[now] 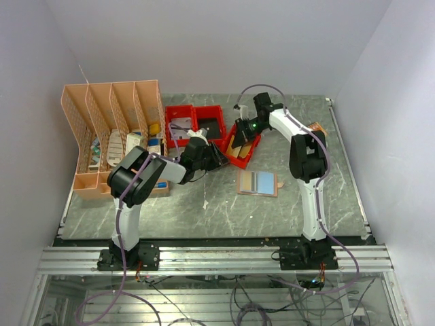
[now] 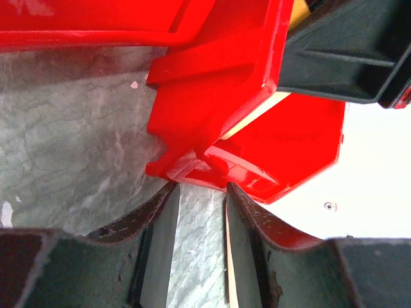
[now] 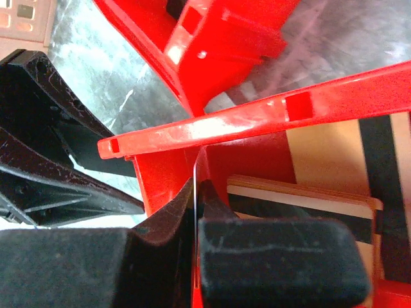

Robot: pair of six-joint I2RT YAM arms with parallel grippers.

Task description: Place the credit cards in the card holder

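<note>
Tan cards with dark stripes [image 3: 334,154] lie in a red tray [image 1: 242,161] at the back centre. My right gripper is down inside that tray, its fingertips beside a thin upright edge, perhaps a card; whether it grips this is unclear. My left gripper is at the tray's front left, fingertips part open near its red rim, with nothing clearly between them. A striped pad [image 1: 257,183], possibly the card holder, lies in front of the tray.
Two red trays [image 1: 180,112] stand to the left at the back. A peach divided organizer [image 1: 95,105] fills the left side. The front of the table [image 1: 231,217] is clear.
</note>
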